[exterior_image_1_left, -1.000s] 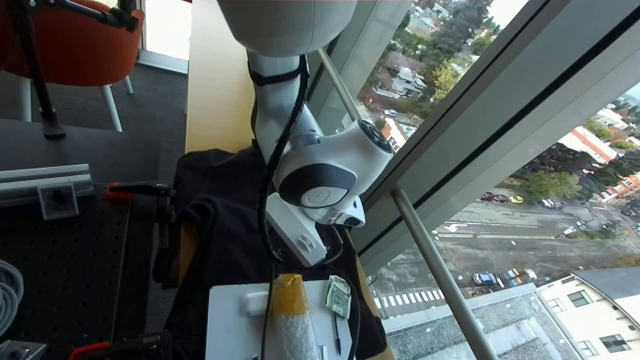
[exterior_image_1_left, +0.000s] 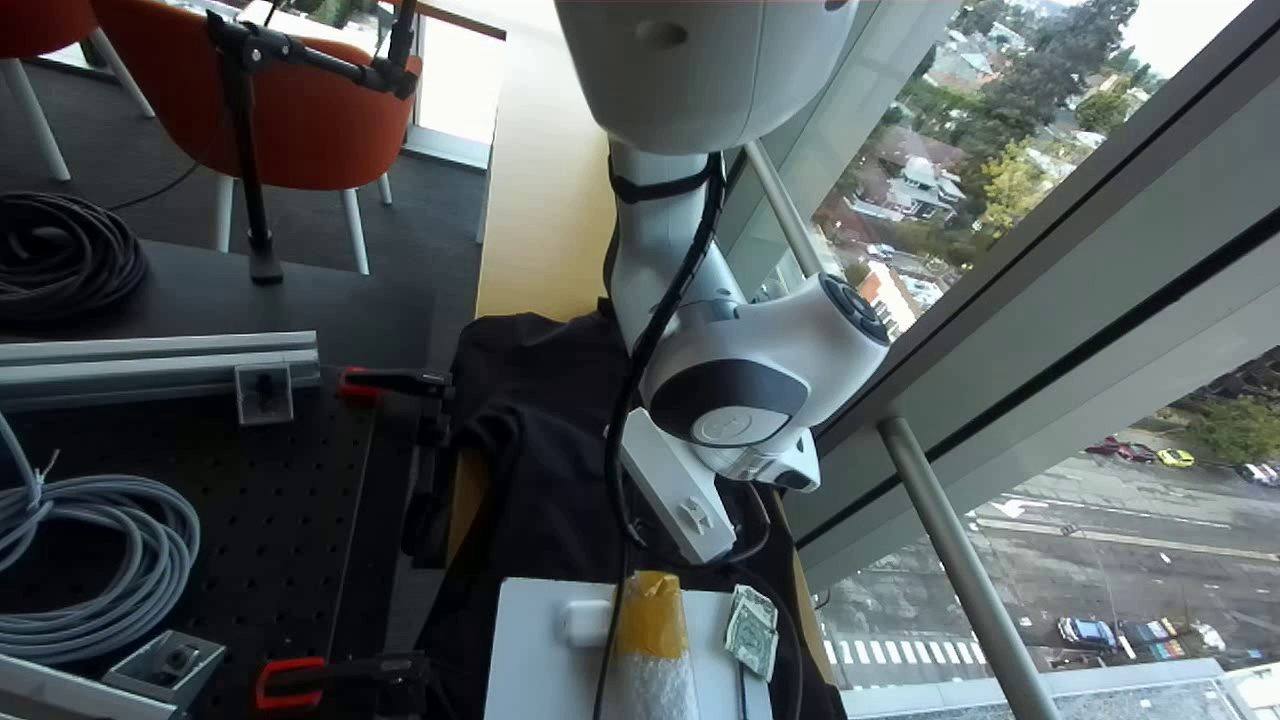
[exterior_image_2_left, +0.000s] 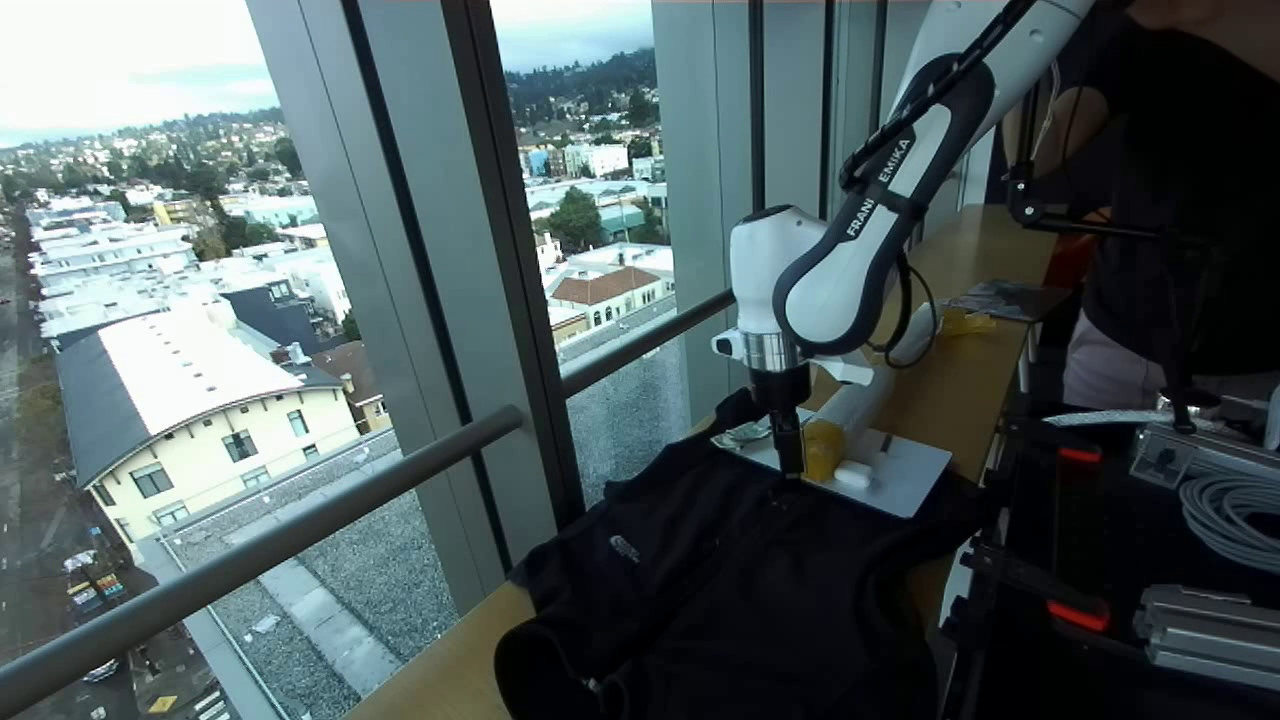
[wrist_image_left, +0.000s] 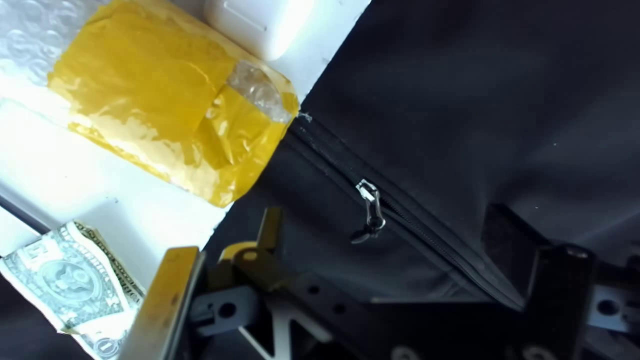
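A black jacket (exterior_image_2_left: 720, 588) is spread over the wooden ledge. In the wrist view its dark zipper runs diagonally, with a metal zipper pull (wrist_image_left: 373, 207) hanging to one side of the track. My gripper stands open above the cloth, one finger on each side of the pull and nothing visibly held. Seen from exterior view 2, the gripper (exterior_image_2_left: 787, 474) points down beside the laptop-like white board (exterior_image_2_left: 912, 466), its tips low over the jacket. Whether they touch the cloth I cannot tell. The arm hides the fingers in exterior view 1.
On the board lie a yellow-taped bubble-wrap package (wrist_image_left: 162, 90), a white rounded object (exterior_image_2_left: 853, 474) and a dollar bill (wrist_image_left: 72, 282). A window rail (exterior_image_1_left: 960, 552) runs alongside the ledge. Red-tipped clamps (exterior_image_1_left: 294, 682) line the other side. Open jacket cloth lies in front of the board.
Relative to the board, the arm looks nearly unchanged.
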